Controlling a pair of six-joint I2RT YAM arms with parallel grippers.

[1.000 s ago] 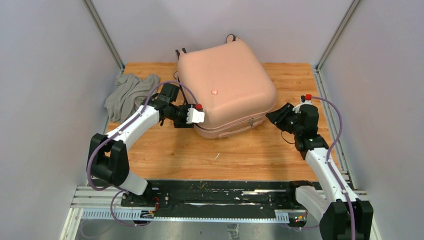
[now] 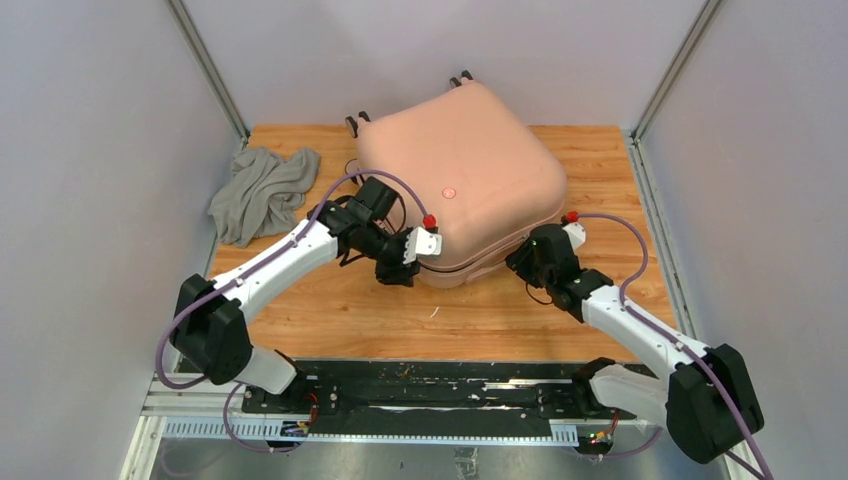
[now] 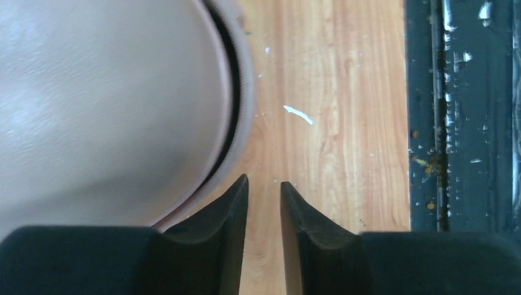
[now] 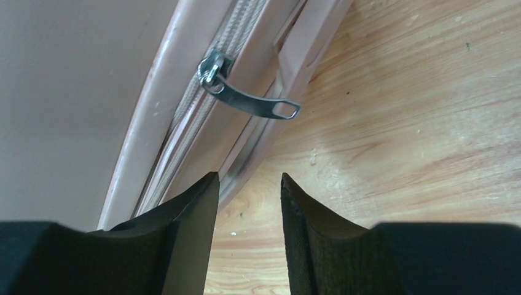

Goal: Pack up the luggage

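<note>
A closed pink suitcase [image 2: 460, 165] lies flat at the middle back of the wooden floor. My left gripper is at its front-left corner, part open, with only wood between its fingers and the lid's seam beside them. My right gripper is at the front side of the case, part open, its fingertips just below the zipper track. A metal zipper pull [image 4: 252, 104] hangs from that track above the fingers, not held. In the top view both wrists partly hide the front edge of the case.
A grey cloth [image 2: 260, 195] lies crumpled at the back left. Bare wood [image 2: 440, 325] is free in front of the case, down to the black metal front edge [image 2: 440, 375]. Walls stand at the back and both sides.
My right gripper has moved left, in against the front of the case. My left gripper has moved right and toward the front. The suitcase has shifted slightly to the right.
</note>
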